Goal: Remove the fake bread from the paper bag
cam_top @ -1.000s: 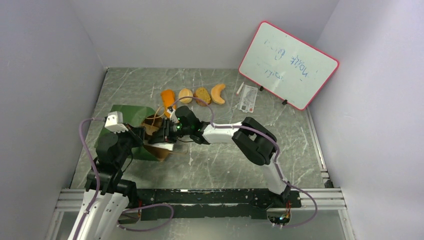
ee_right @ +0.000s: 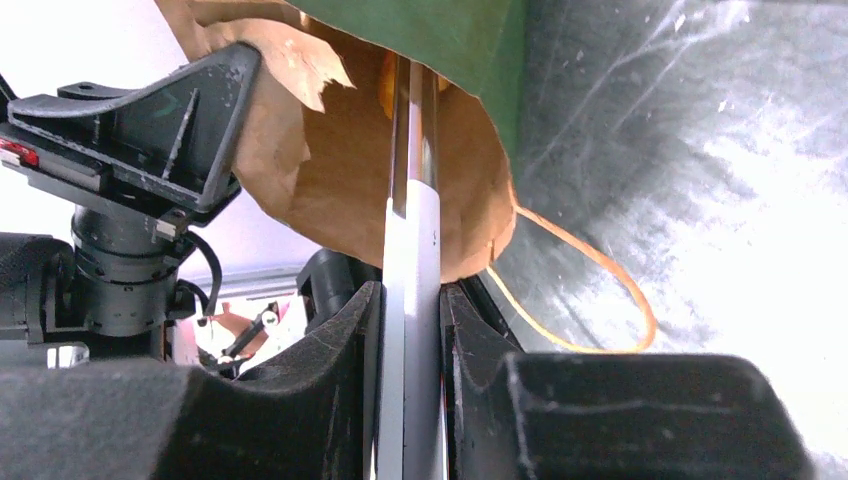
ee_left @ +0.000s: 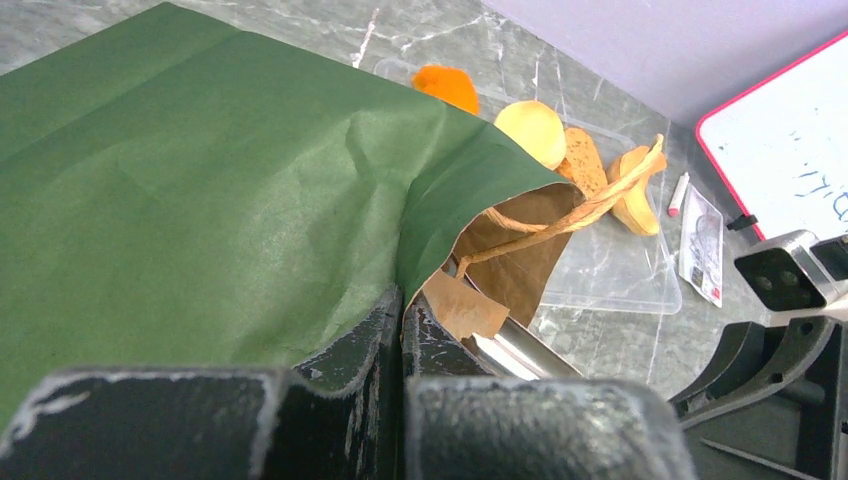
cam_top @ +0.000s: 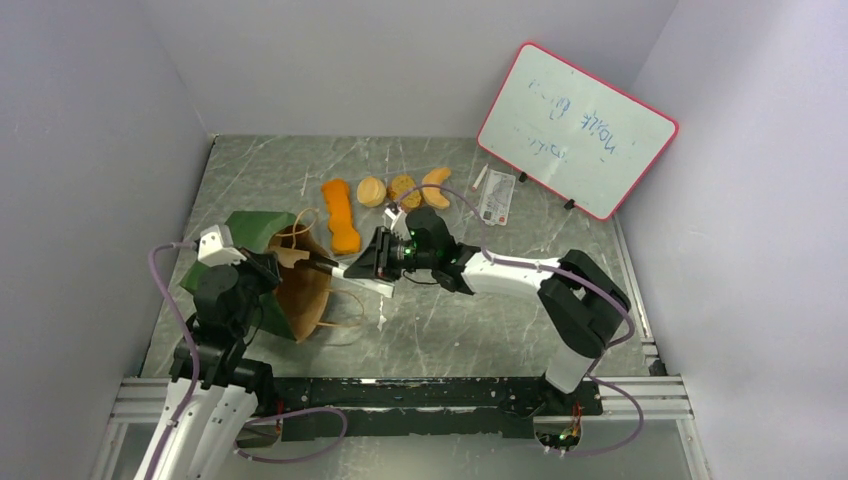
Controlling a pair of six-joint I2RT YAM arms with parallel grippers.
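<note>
The paper bag (cam_top: 247, 228), green outside and brown inside, lies on its side at left, mouth facing right. My left gripper is shut on its edge. My right gripper (cam_top: 380, 255) is outside the mouth; in the right wrist view, the long white-and-metal tool (ee_right: 420, 230) runs from between its fingers into the bag. Whether those fingers grip it or stand slightly open is unclear. A bit of orange bread (ee_right: 386, 85) shows deep inside, partly hidden.
Bread pieces (cam_top: 340, 215) lie behind the bag, on a clear tray (ee_left: 610, 280). A whiteboard (cam_top: 577, 125), marker and small packet (cam_top: 497, 197) are at back right. The front right table (cam_top: 470, 340) is clear.
My right arm has moved right, away from the bag, with the white tool coming further out of the mouth. The bag's mouth looks wider; my left gripper has barely moved.
</note>
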